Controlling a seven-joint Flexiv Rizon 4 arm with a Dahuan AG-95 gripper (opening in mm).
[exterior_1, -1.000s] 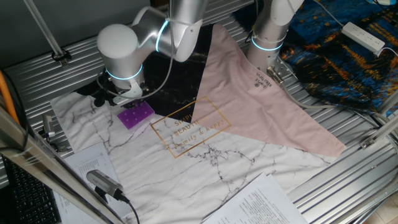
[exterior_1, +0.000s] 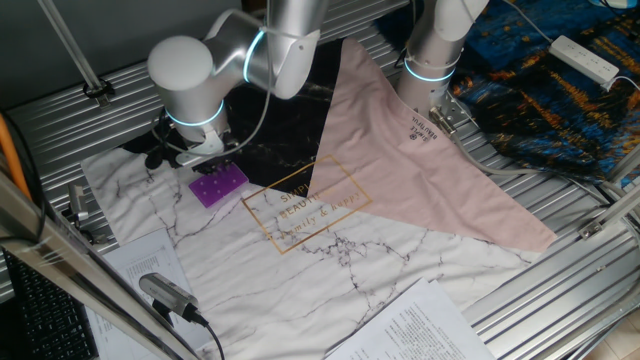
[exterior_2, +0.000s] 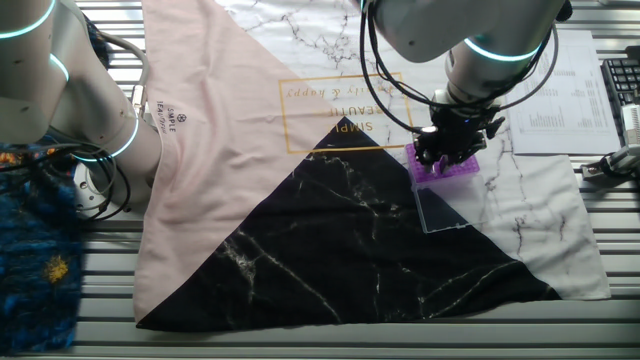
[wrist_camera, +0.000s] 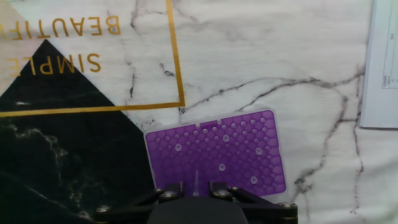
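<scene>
A purple rack (wrist_camera: 208, 149) with rows of holes and several pale round spots lies on the marbled cloth, below my fingers in the wrist view. In exterior view 1 the rack (exterior_1: 219, 186) shows in front of the arm's end. My gripper is over the rack's near edge, its two dark fingertips (wrist_camera: 219, 188) a small gap apart. A thin, pale, pointed sliver (wrist_camera: 196, 182) shows in that gap; whether the fingers grip it is unclear. From exterior view 2, the gripper (exterior_2: 445, 165) hides part of the rack (exterior_2: 455, 172).
A clear flat piece (exterior_2: 440, 225) lies beside the rack. The cloth (exterior_1: 400, 170) is slightly wrinkled and largely bare. Papers (exterior_1: 415, 330), my arm's base (exterior_1: 432, 60) and a grey clamp-like device (exterior_1: 168, 292) stand around it.
In exterior view 1 the arm's end has shifted slightly left. The rack and the cloth stay where they were.
</scene>
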